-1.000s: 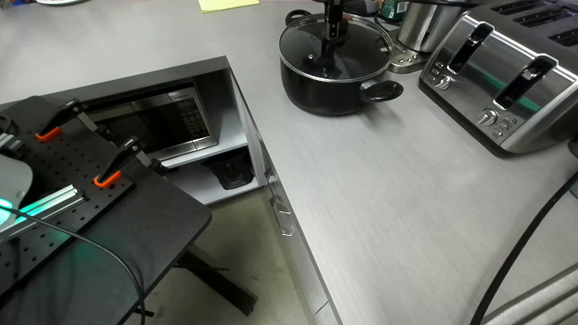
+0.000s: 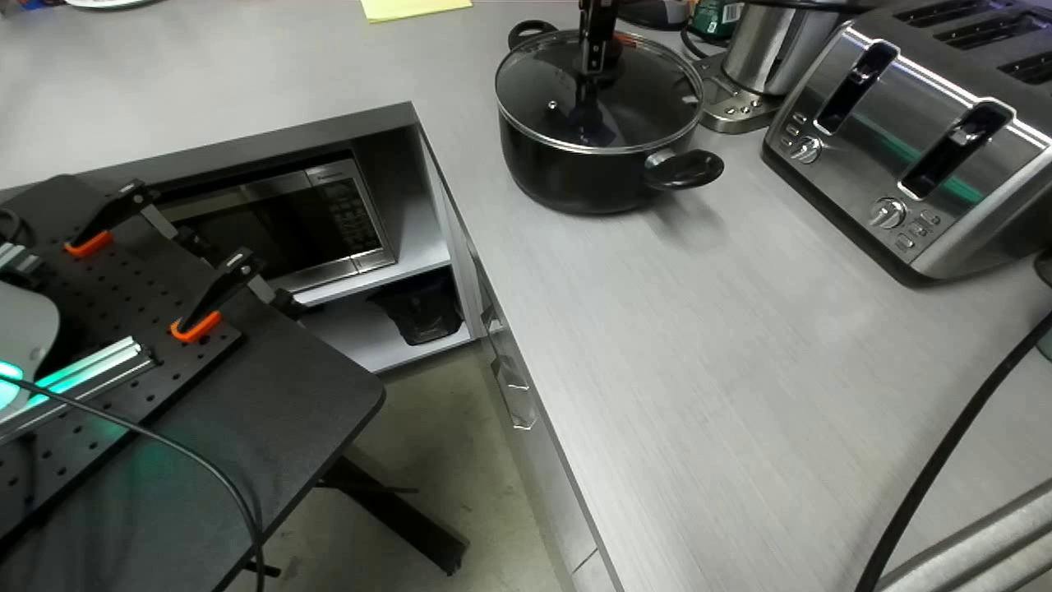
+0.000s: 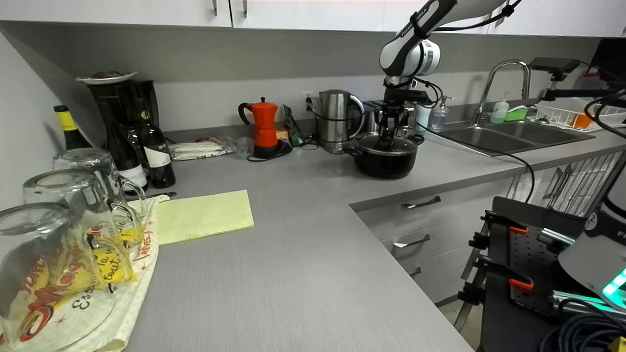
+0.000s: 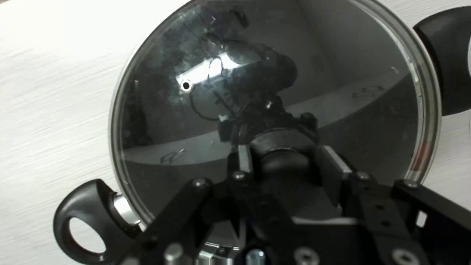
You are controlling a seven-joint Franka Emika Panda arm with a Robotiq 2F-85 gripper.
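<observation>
A black pot point(image 2: 577, 182) with two loop handles stands on the counter near its inner corner. Its glass lid point(image 2: 552, 118) has a metal rim and rests on top. The lid's dark round knob point(image 4: 282, 164) sits between the pads of my gripper, which is shut on it. From exterior view 2, the gripper point(image 3: 386, 140) points straight down over the middle of the pot point(image 3: 384, 165). Its fingers partly hide the knob there. One handle point(image 4: 84, 221) shows at the lower left of the wrist view, the other at the right.
Close to the pot stand a steel kettle point(image 3: 337, 120) and a toaster point(image 2: 907, 138). A red moka pot point(image 3: 264, 126) is farther left along the wall. Glass mugs point(image 3: 64, 246) and a yellow cloth point(image 3: 205, 216) occupy the left counter. Counter space in front is bare.
In exterior view 1, the pot, its lid and my gripper have shifted together a little to the left and slightly toward the camera. The lid remains on the pot.
</observation>
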